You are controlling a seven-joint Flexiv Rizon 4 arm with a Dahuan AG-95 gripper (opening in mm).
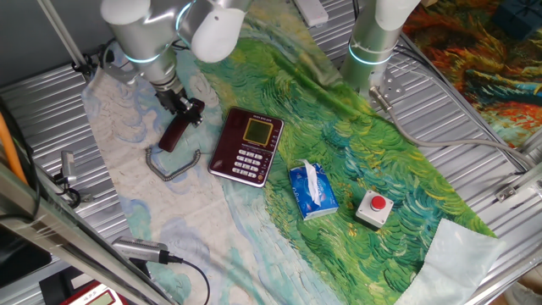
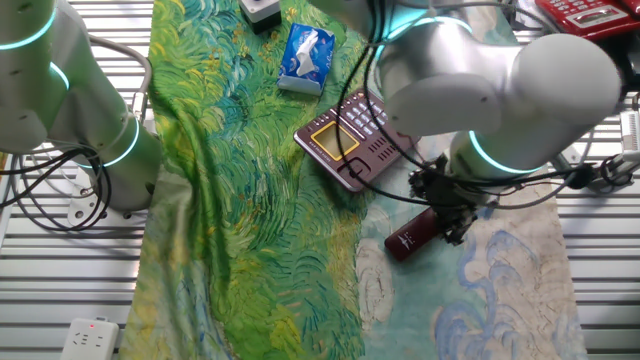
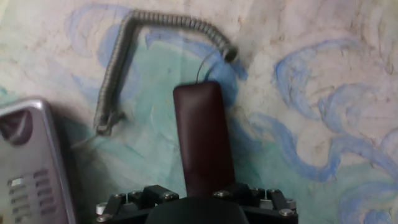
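Observation:
A dark maroon telephone handset (image 1: 174, 134) lies on the painted cloth, left of the maroon desk phone (image 1: 246, 146). My gripper (image 1: 191, 112) is at the handset's upper end in exterior view 1, covering that part. In the wrist view the handset (image 3: 204, 134) runs from the middle down behind my gripper, whose fingers stand either side of its near end. Their tips are hidden, so whether they grip it does not show. A grey coiled cord (image 3: 121, 56) lies past the handset's far end. Exterior view 2 shows the handset's other end (image 2: 412, 236) beside my gripper (image 2: 450, 205).
A blue tissue pack (image 1: 312, 193) and a red-button box (image 1: 374, 208) sit right of the phone. My own arm's base (image 1: 373, 51) stands at the back. A grey device (image 1: 140, 250) with a black cable is at front left. Cloth left of the handset is clear but for one end of the coiled cord.

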